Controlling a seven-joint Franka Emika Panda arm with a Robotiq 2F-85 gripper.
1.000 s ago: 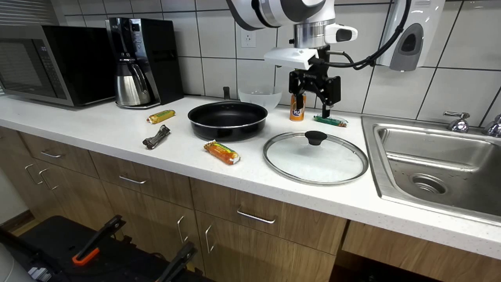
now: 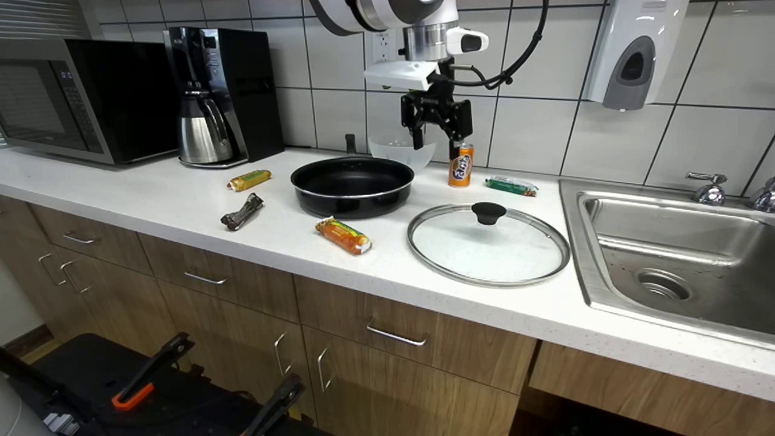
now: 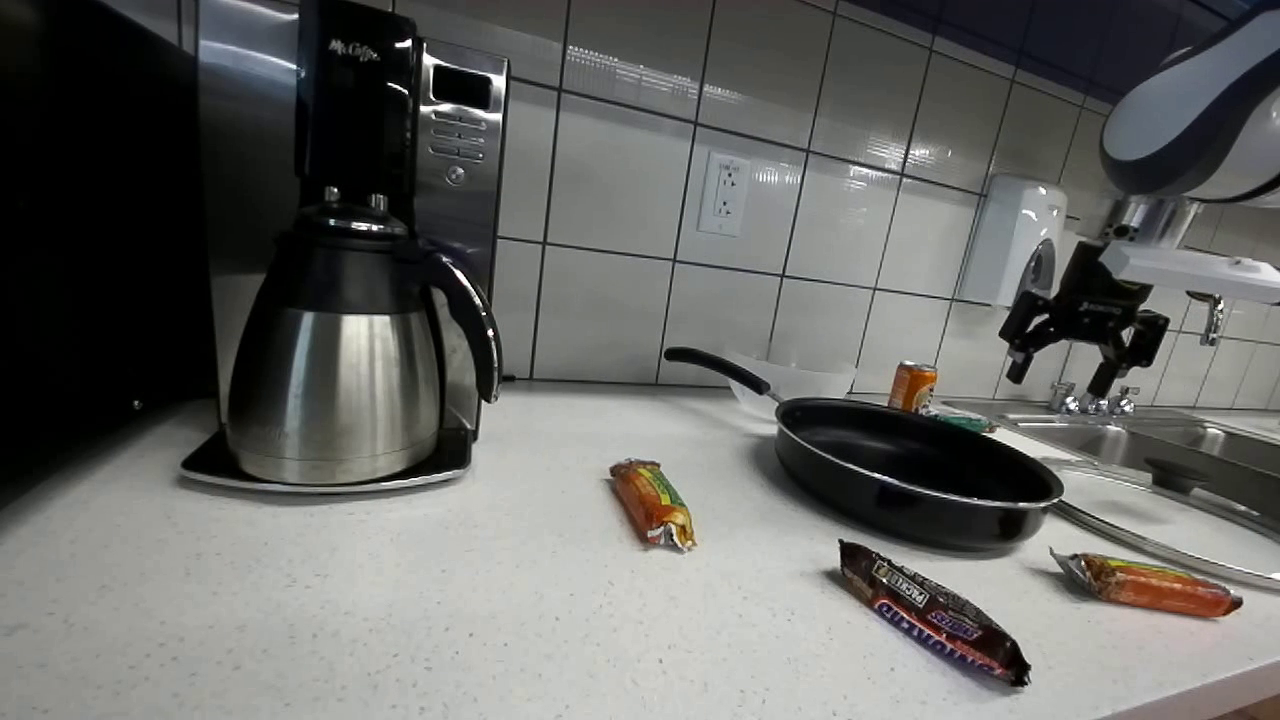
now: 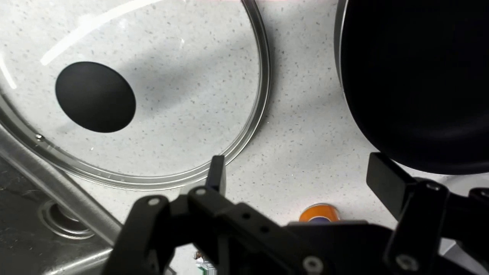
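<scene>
My gripper [image 2: 436,145] hangs open above the counter, its fingers [image 4: 387,181] spread wide with nothing between them. Below, in the wrist view, are a black pan [image 4: 426,82] to the right and a glass lid [image 4: 197,105] with a black knob [image 4: 95,97] to the left. The lid lies flat on the counter, apart from the pan. An orange can [image 2: 461,166] stands upright near the wall; in the wrist view only its top edge shows past the gripper body. A green-wrapped bar [image 2: 511,186] lies to the right of the can.
An orange-wrapped bar [image 2: 343,235], a dark-wrapped bar [image 2: 241,211] and a yellow-wrapped bar [image 2: 249,180] lie around the pan. Against the wall is a translucent bowl [image 2: 401,150]. A coffee maker [image 2: 247,94] stands left, a sink [image 2: 683,247] right.
The arm has shifted left in exterior view 1, from over the green-wrapped bar to in front of the bowl, slightly higher. The objects on the counter have stayed put.
</scene>
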